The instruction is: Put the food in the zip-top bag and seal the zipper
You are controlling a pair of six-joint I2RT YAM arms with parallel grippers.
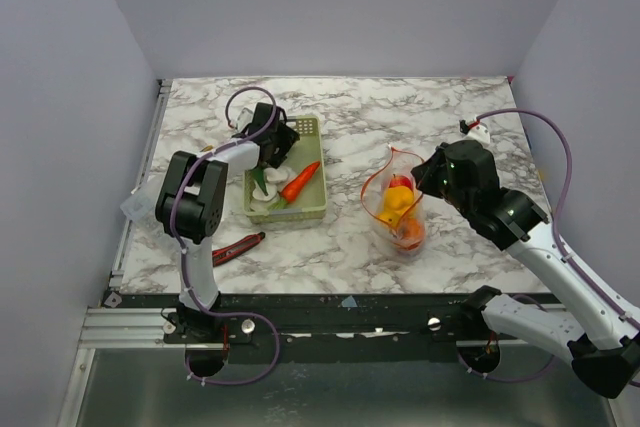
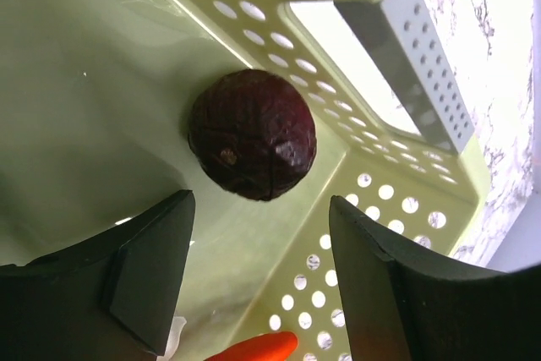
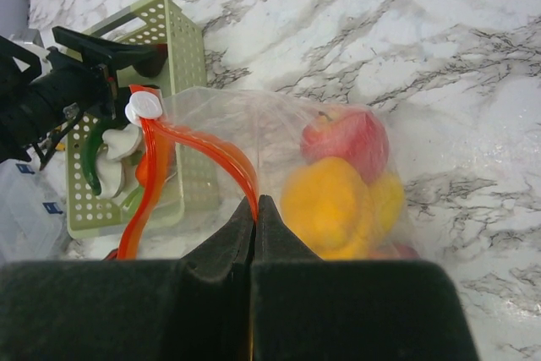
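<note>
My left gripper is open inside the green basket [image 1: 320, 192], its fingertips just short of a dark purple round vegetable [image 2: 252, 133]. A carrot [image 1: 300, 182], green vegetables [image 3: 91, 158] and white slices [image 3: 112, 173] also lie there. My right gripper [image 1: 430, 175] is shut at the orange-zippered rim of the clear bag [image 3: 194, 112]; the bag's rim runs between its fingers. The bag holds a red item [image 3: 342, 145] and yellow items [image 3: 325, 205].
A red-and-black marker-like object [image 1: 237, 247] lies below the basket, and a clear container [image 1: 145, 207] at the left. Marble table [image 1: 450, 97] is free at the back.
</note>
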